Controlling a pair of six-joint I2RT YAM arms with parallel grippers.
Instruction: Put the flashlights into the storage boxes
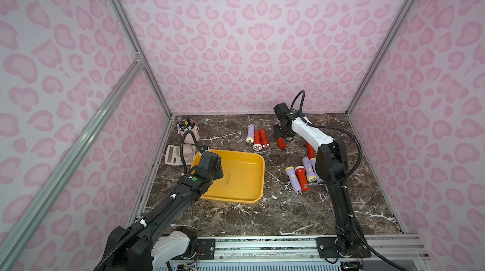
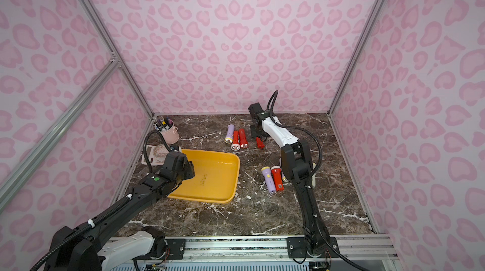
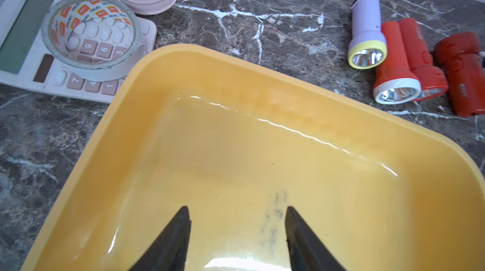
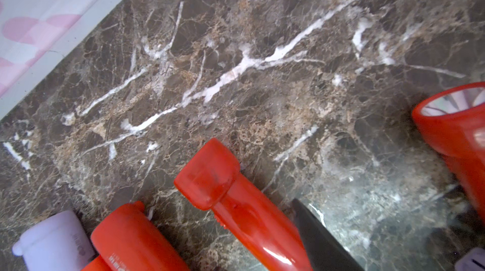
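Observation:
The yellow box (image 1: 237, 175) is empty. My left gripper hangs over it, part open, nothing between its fingers. At the back middle, a lilac flashlight (image 3: 366, 23) lies beside two red flashlights (image 3: 394, 58). A further red flashlight (image 4: 212, 170) lies just right of them, under my right gripper (image 1: 281, 134); in the right wrist view one dark finger (image 4: 323, 240) overlaps its body, and I cannot tell whether the fingers hold it. Several lilac and red flashlights (image 2: 277, 177) lie at the right, partly hidden by the right arm.
At the left stand a calculator (image 3: 25, 28) with a tape roll (image 3: 96, 66) on it and a pink pen cup (image 1: 191, 136). The table is clear in front of the box and along its right side.

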